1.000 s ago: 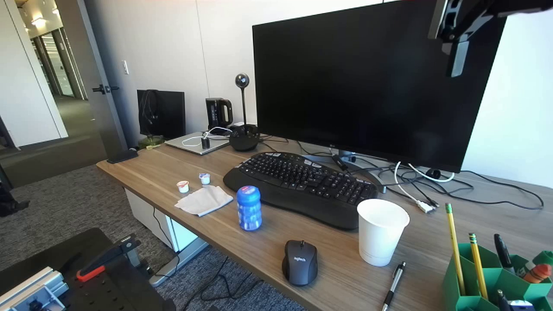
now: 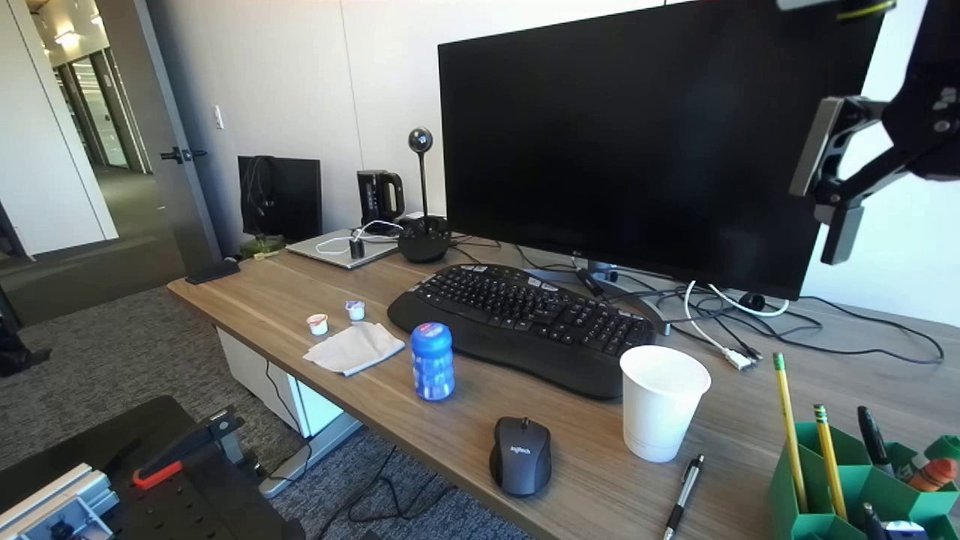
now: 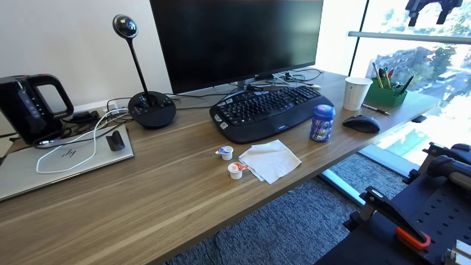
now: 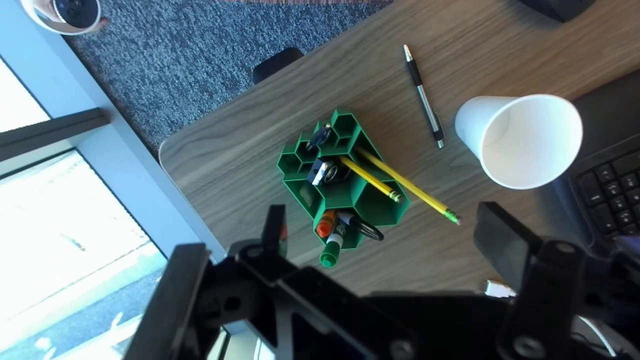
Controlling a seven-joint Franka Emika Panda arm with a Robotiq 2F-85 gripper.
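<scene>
My gripper (image 2: 829, 207) hangs high at the right, in front of the monitor's right edge, its fingers wide apart and empty. From the wrist view, its two dark fingers (image 4: 502, 243) stand on either side of the green pen holder (image 4: 337, 193), which is well below. Two yellow pencils (image 4: 427, 198), a green marker (image 4: 331, 250), an orange marker and other pens stand in the holder. Beside it lie a black and silver pen (image 4: 424, 99) and an upright, empty white paper cup (image 4: 480, 129). Only the fingertips of the gripper (image 3: 427, 21) show at the top of exterior view 2.
A black mouse (image 2: 521, 456), a blue bottle (image 2: 433, 363), a keyboard (image 2: 531, 322), a white cloth (image 3: 270, 161) and two small creamer cups (image 3: 236, 170) are on the desk. Cables tangle under the monitor (image 2: 630, 135). The desk's left front part is bare.
In exterior view 1 my gripper has moved right and down, from in front of the monitor to its right edge. It was open before too. Objects on the desk have not moved.
</scene>
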